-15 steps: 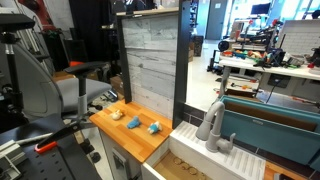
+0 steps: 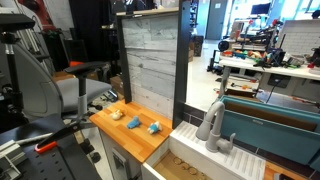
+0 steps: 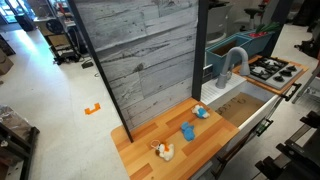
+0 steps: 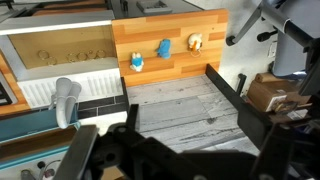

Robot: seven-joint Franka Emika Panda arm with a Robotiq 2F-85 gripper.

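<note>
Three small toys rest apart on the wooden counter (image 3: 190, 147): a blue-and-white one (image 3: 200, 111) nearest the sink, a plain blue one (image 3: 187, 131) in the middle, and a white-and-orange one (image 3: 163, 151) toward the outer end. From above, the wrist view also has the blue-and-white toy (image 4: 137, 61), the blue toy (image 4: 164, 48) and the white-and-orange toy (image 4: 195, 43). My gripper appears open, its dark fingertips spread at the lower edge with only the grey back panel seen between them. No toy is near the fingers.
A white sink (image 2: 205, 155) with a grey faucet (image 2: 211, 125) adjoins the counter. The grey plank panel (image 3: 150, 60) with dark posts rises behind. Beyond the faucet sits a stove top (image 3: 271, 70), with a teal bin (image 2: 265, 126) behind. Counter space between the toys is bare.
</note>
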